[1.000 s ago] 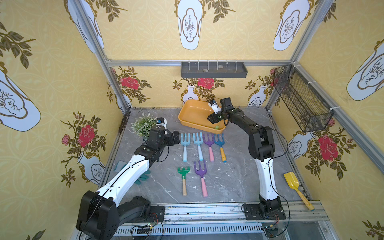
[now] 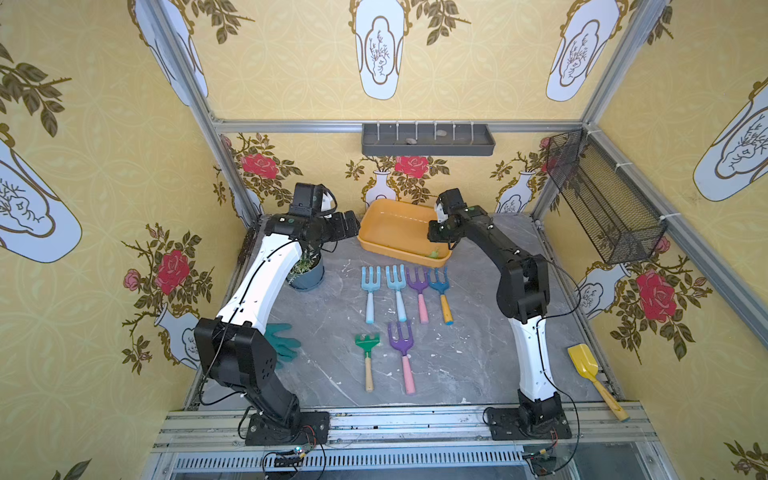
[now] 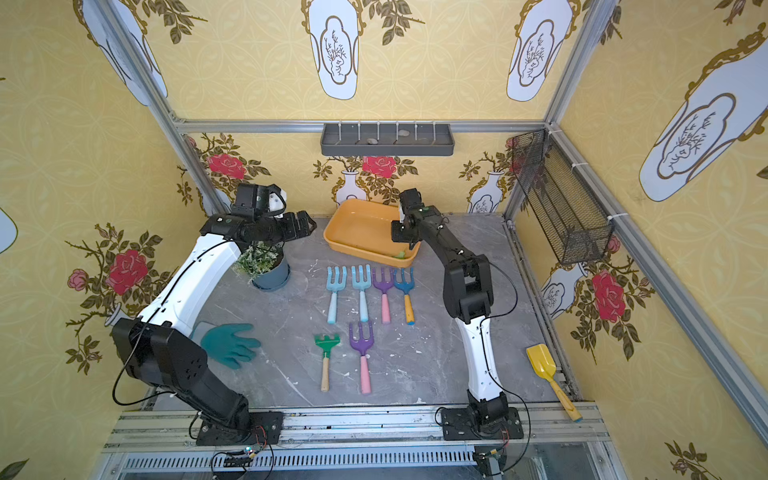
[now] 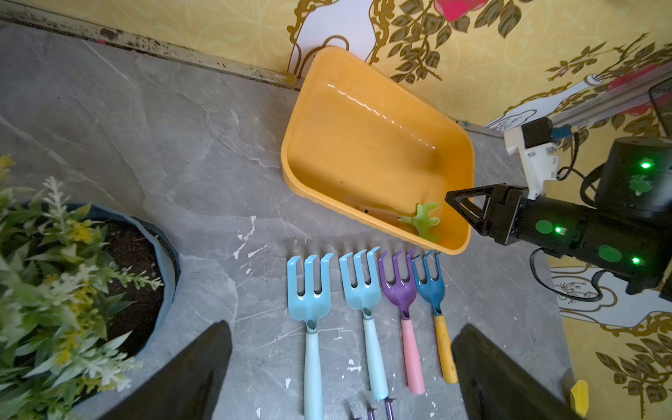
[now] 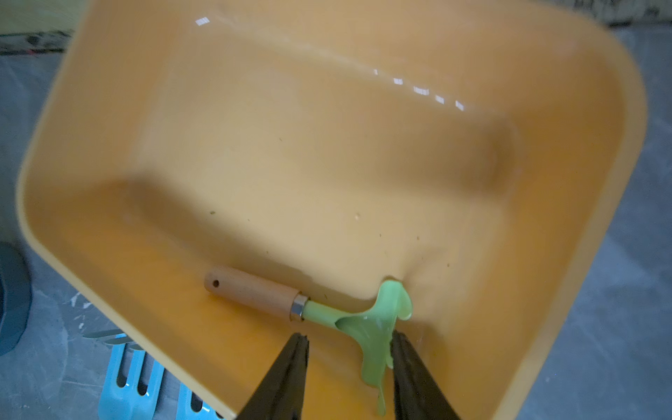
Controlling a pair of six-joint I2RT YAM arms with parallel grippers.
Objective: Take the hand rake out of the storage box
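Note:
An orange storage box (image 2: 388, 228) sits at the back middle. Inside, along its front side, lies a small green hand rake (image 5: 378, 329) with a wooden handle (image 5: 252, 287). My right gripper hangs over the box's right end, its dark fingertips part open above the rake's head, nothing seen between them; in the left wrist view it is at the box's right rim. My left gripper is open and empty, raised above the plant pot to the left of the box.
Several forks (image 2: 369, 296) and a small green rake (image 2: 368, 348) lie in front of the box. A plant pot (image 3: 270, 276), a glove (image 3: 228, 344), a yellow scoop (image 3: 542, 360), and a wire basket (image 3: 560, 200) on the right wall are also in view.
My left arm has risen and moved back, toward the height of the box's rear. My right gripper has shifted slightly rightward and changed its tilt over the box.

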